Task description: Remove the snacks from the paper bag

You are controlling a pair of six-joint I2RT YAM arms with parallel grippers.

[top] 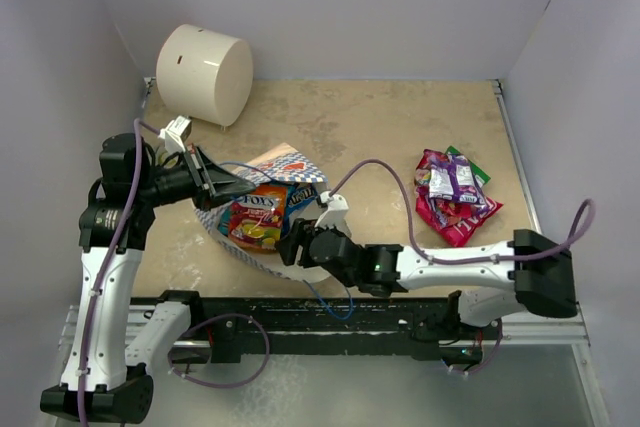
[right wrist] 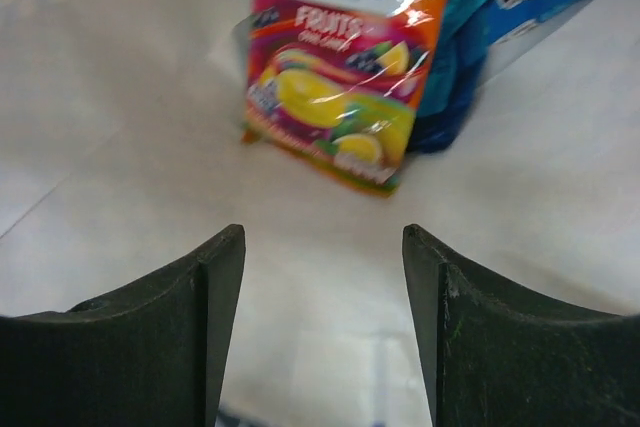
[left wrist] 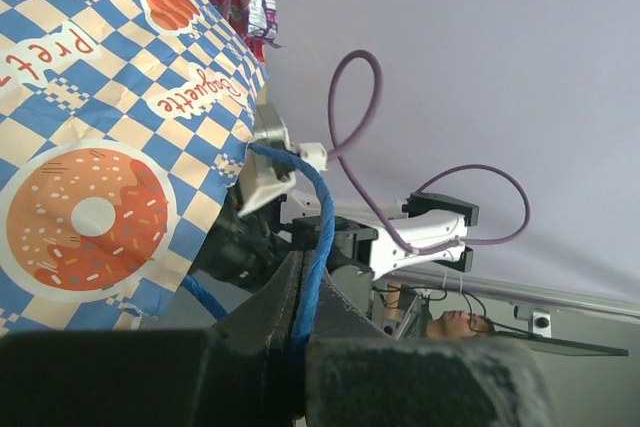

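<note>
The paper bag (left wrist: 150, 137), blue-and-cream checked, lies on its side with its white inside (right wrist: 330, 277) showing. My left gripper (top: 250, 187) is shut on its blue cord handle (left wrist: 322, 217), which runs between the fingers in the left wrist view. In the bag's mouth stands an orange-red Fox's fruits packet (top: 257, 215), with a blue packet (top: 300, 197) beside it. My right gripper is at the bag's opening, fingers apart and nothing between them. From its wrist view, the Fox's packet (right wrist: 340, 57) is just ahead, clear of the fingertips.
A pile of snack packets (top: 452, 192), purple, red and green, rests at the right of the table (top: 370, 112). A white cylinder (top: 205, 74) lies at the back left. A second blue handle (top: 330, 304) hangs over the front edge. The table's back middle is clear.
</note>
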